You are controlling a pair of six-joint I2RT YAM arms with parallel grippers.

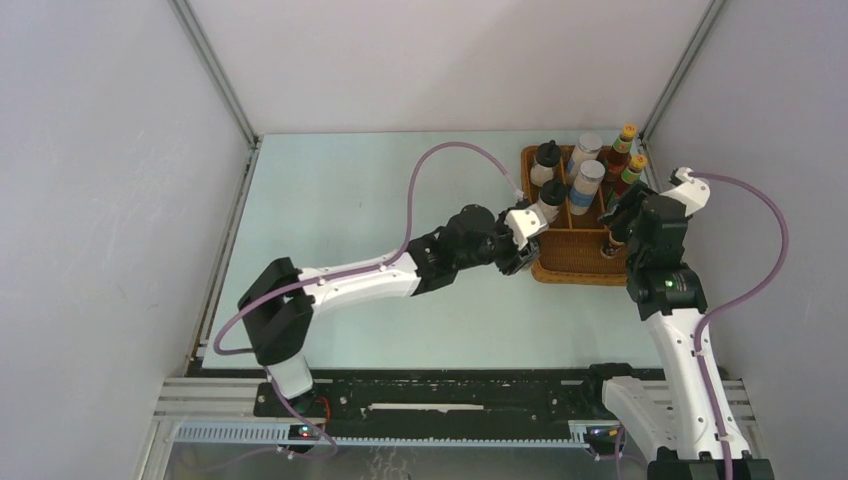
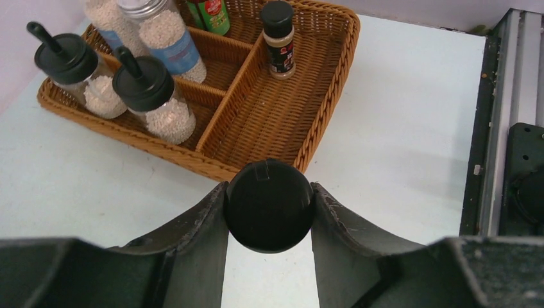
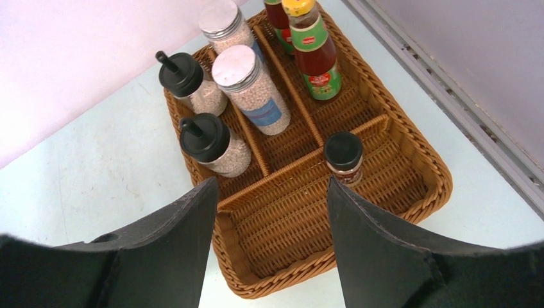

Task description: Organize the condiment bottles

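In the left wrist view my left gripper is shut on a black-capped bottle (image 2: 268,221); only its round cap shows, beside the near edge of the wicker basket (image 2: 218,168). My right gripper stands open and empty above the basket. A small black-capped spice jar (image 3: 344,157) stands alone in the long front compartment. Behind the divider are two black-spouted shakers (image 3: 206,138), two tall white-lidded jars (image 3: 266,109) and two sauce bottles (image 3: 321,61) with green labels, one with its yellow cap in the right wrist view.
The front compartment has bare floor (image 3: 276,228) left of the spice jar. A metal rail (image 3: 442,96) and wall run close along the basket's right side. The white table (image 1: 400,190) is clear to the left of the basket.
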